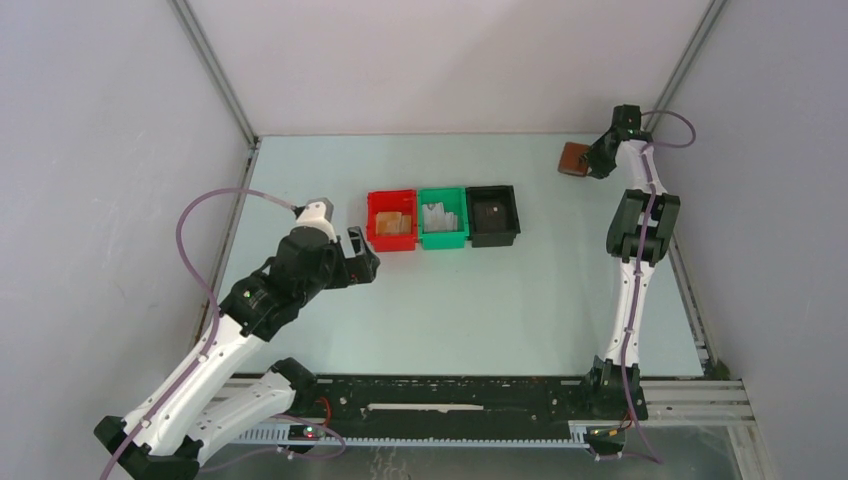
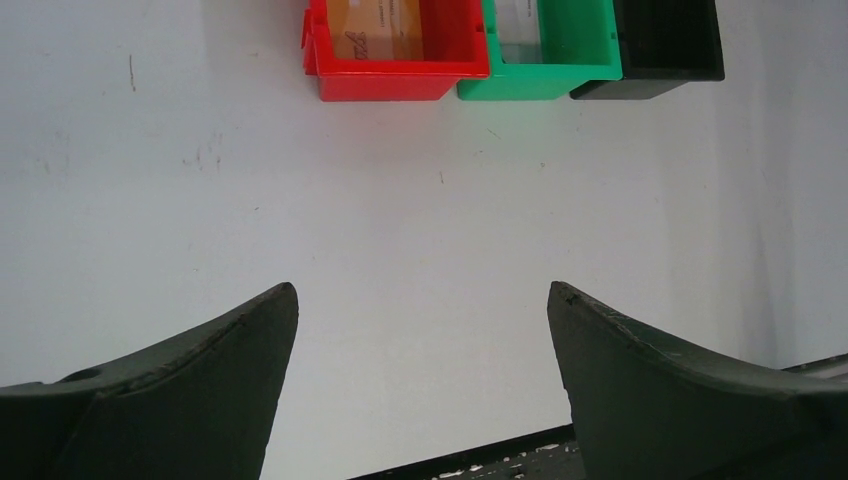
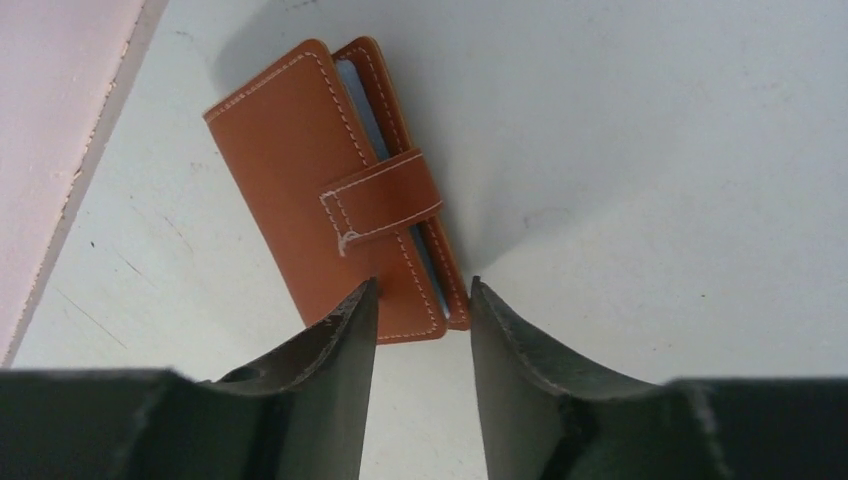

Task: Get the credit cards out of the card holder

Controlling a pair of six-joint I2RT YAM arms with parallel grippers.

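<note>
A brown card holder (image 1: 573, 159), its strap across the edge, lies at the far right of the table. Close up in the right wrist view, the card holder (image 3: 290, 160) has a bluish-grey edge showing between its stitched covers. My right gripper is part open at the holder's near corner, one finger overlapping the corner in view and the other just beside it. Whether they touch it, I cannot tell. My left gripper is open over bare table at the left, empty.
Three small bins stand side by side mid-table: a red bin (image 1: 392, 245) with tan cards, a green bin (image 1: 443, 241) with pale cards, and a black bin (image 1: 494, 240). The back wall rises close behind the holder. Table in front of the bins is clear.
</note>
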